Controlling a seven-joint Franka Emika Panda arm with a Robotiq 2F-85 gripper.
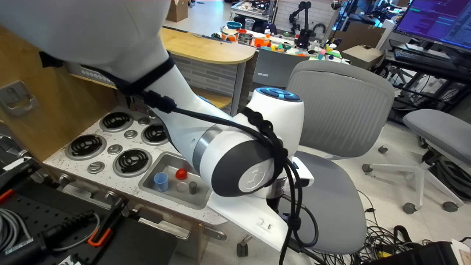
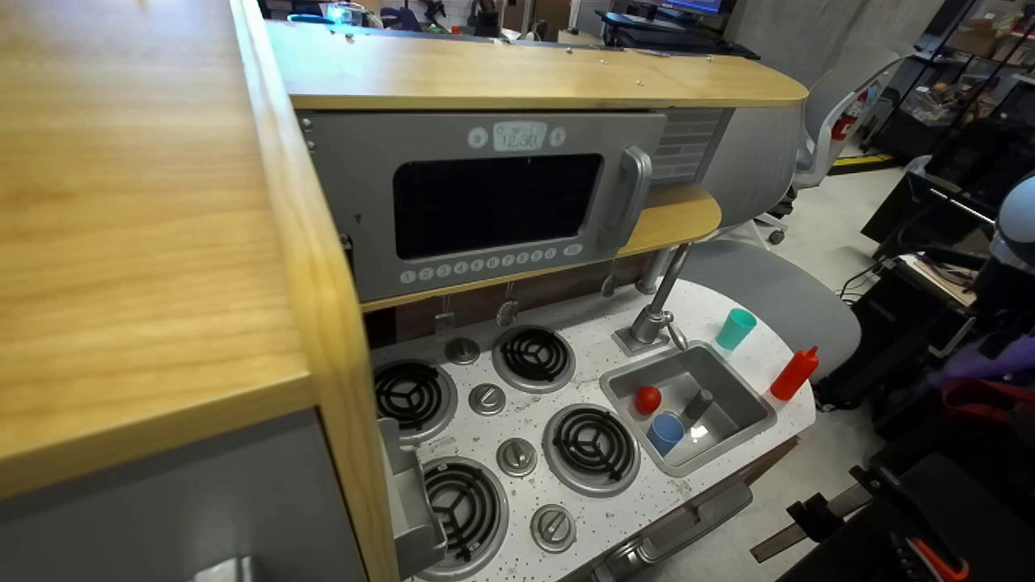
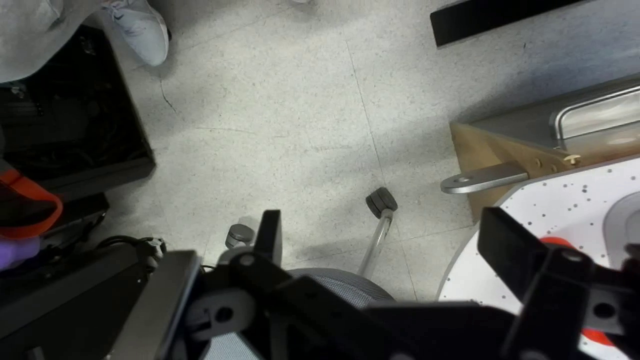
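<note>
In the wrist view my gripper is open, its black fingers wide apart with floor and parts of a chair showing between them. Exterior view 1 has the white arm [image 1: 185,106] reaching over the counter's right end, which hides the fingers. A red ball [image 2: 647,398], a blue cup [image 2: 665,432] and a dark grey cylinder [image 2: 698,404] lie in the sink [image 2: 742,412]. On the counter to its right stand a teal cup [image 2: 735,328] and a red bottle [image 2: 796,373]. Something red [image 3: 558,241] shows partly behind the right finger.
The stove burners [image 2: 592,441] take up the counter left of the sink. A microwave [image 2: 340,194] sits above, under a wooden shelf [image 2: 543,78]. Close to the arm stands a grey chair [image 1: 340,110]. Cables hang from the wrist.
</note>
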